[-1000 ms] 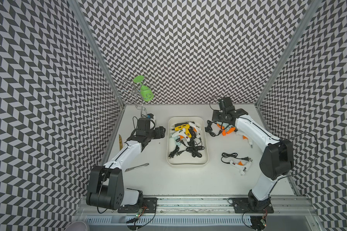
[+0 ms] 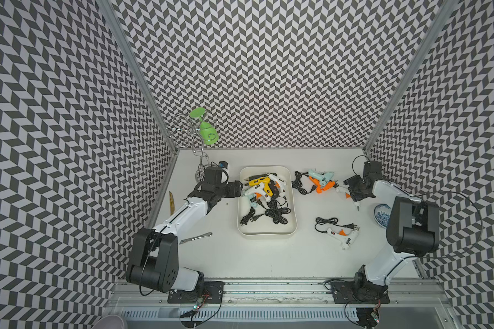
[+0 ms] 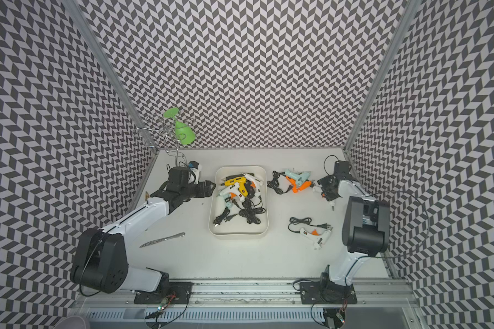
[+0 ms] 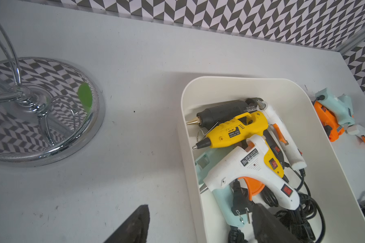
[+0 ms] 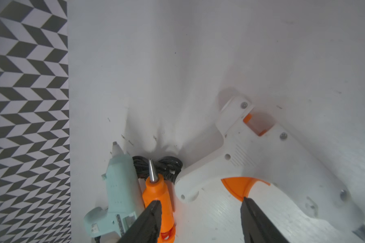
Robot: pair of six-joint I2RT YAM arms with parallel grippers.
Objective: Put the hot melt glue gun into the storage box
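Observation:
The white storage box (image 2: 266, 234) holds several glue guns, including a yellow one (image 4: 231, 133) and white ones, with cables. My left gripper hangs open at the box's left side. My right gripper is open above a white glue gun (image 5: 296, 170) with an orange trigger, which lies right of the box beside mint (image 5: 123, 186) and orange (image 5: 154, 190) guns. Another white glue gun (image 2: 343, 238) with its cable lies nearer the front.
A chrome stand with a green glass (image 2: 207, 131) is at back left. A knife (image 2: 197, 237) lies at front left, a patterned bowl (image 2: 382, 215) at far right. The back table strip is mostly clear.
My right arm has swung from the back to the right, over the white glue gun beside the orange one. My left arm has shifted only slightly.

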